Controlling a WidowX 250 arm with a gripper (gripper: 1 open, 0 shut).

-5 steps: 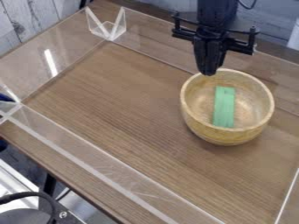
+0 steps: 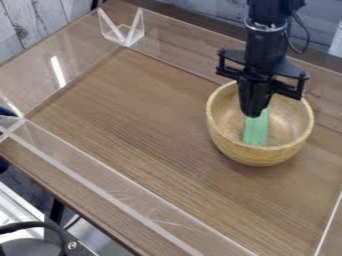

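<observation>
A tan round bowl (image 2: pixel 235 144) sits on the right part of the wooden table, with an elongated mint-green object (image 2: pixel 255 130) lying inside it. My black gripper (image 2: pixel 253 100) reaches down from the top right over the bowl, its tip above the far half of the green object and hiding part of the bowl's back. It looks shut, with nothing visible between its fingers.
Clear plastic walls edge the table, with a clear plastic V-shaped piece (image 2: pixel 123 30) at the back left. A black cable (image 2: pixel 34 228) lies at the bottom left corner. The middle and left of the table are bare.
The gripper has come down and toward the camera, from behind and above the bowl to over the green object. The bowl and green object look unmoved.
</observation>
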